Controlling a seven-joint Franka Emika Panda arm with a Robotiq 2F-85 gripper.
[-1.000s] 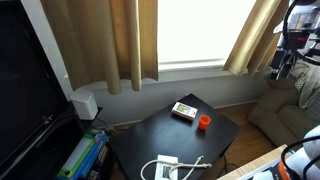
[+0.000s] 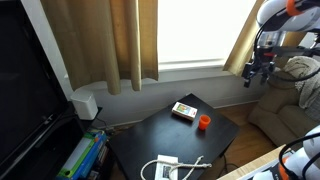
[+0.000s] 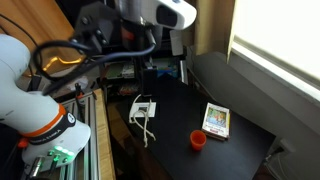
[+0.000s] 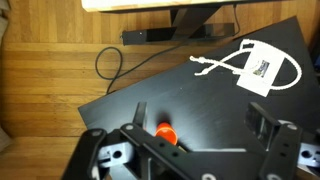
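Observation:
My gripper is open and empty, held well above the dark table (image 4: 220, 93). In exterior view 1 the gripper (image 2: 259, 80) hangs high at the right, apart from everything on the tabletop. An orange-red cup (image 2: 204, 122) stands near the table's right side; from the wrist, the cup (image 4: 166, 132) shows just beyond the left finger. Behind it lies a small box with a pictured lid (image 2: 184, 111). A white rope (image 4: 228, 66) curves over a white card with a dark print (image 4: 260, 66); in exterior view 2 the rope (image 3: 147, 122) lies at the table's left.
Books or boxes (image 2: 85, 155) are stacked left of the table. A wooden counter edge (image 3: 103, 140) runs near the arm's base. A black cable (image 4: 120, 70) lies on the wood floor. The table's middle is bare.
The objects on the table have stayed put.

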